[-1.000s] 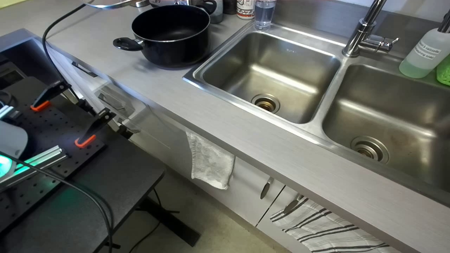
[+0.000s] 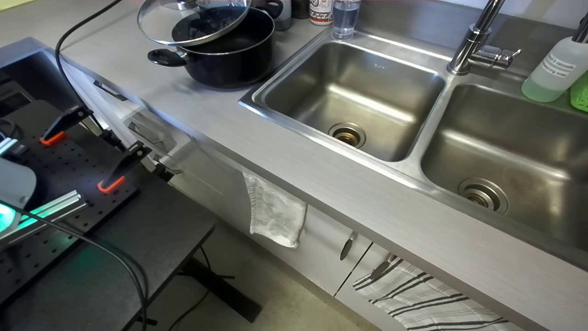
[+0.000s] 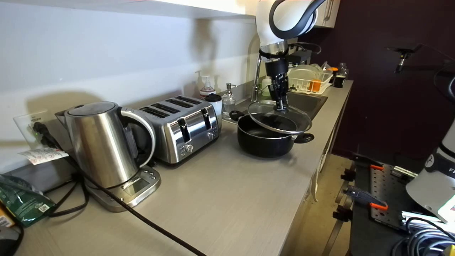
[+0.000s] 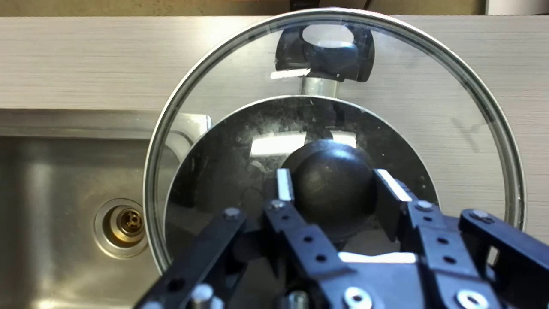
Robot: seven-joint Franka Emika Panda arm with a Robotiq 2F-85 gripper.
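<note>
A glass lid [image 3: 300, 121] with a metal rim hangs tilted above the black pot [image 3: 263, 145], offset toward the counter's front edge. My gripper [image 3: 281, 108] comes down from above, shut on the lid's round black knob [image 4: 332, 177]. In the wrist view the two fingers stand on either side of this knob. The pot's dark interior and one side handle [image 4: 324, 54] show through the glass. In exterior view 1 the lid [image 2: 157, 30] covers part of the pot's opening, while the gripper is out of frame. Whether the lid's edge touches the pot cannot be told.
Beside the pot are the double sink [image 2: 353, 91] and its faucet [image 2: 474, 44]. A toaster [image 3: 183, 128] and a kettle [image 3: 100, 145] stand along the wall. A clear pump soap dispenser [image 2: 345, 19] is behind the pot. The counter's front strip [image 2: 308, 160] is bare.
The lid was at the top left edge of exterior view 1, clear of the pot. It has come toward the sink and now overlaps the pot's opening; the pot has not moved.
</note>
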